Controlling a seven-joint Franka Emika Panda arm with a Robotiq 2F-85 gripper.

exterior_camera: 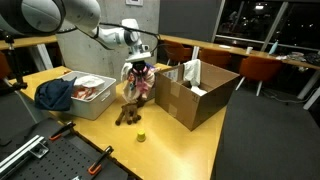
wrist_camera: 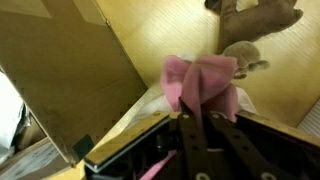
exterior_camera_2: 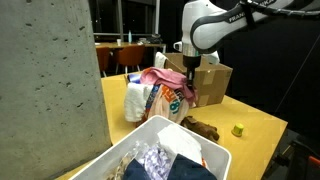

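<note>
Pink cloth (wrist_camera: 200,85) is pinched in my gripper, its folds bunched up between the fingers in the wrist view. Below, the cloth (exterior_camera_2: 160,80) drapes over a white printed fabric (exterior_camera_2: 155,101), between the white bin and the cardboard box. From the first exterior view, the gripper (exterior_camera: 136,73) is near the box's left side, over the hanging cloth (exterior_camera: 140,84). Whether the fabric's lower end touches the table cannot be seen clearly.
A cardboard box (exterior_camera: 181,105) with white cloth over its edge stands right of the gripper. The white bin (exterior_camera: 92,107) of fabrics is at left. A brown plush toy (exterior_camera: 129,113) and a yellow object (exterior_camera: 141,136) lie in front. The table's right front is clear.
</note>
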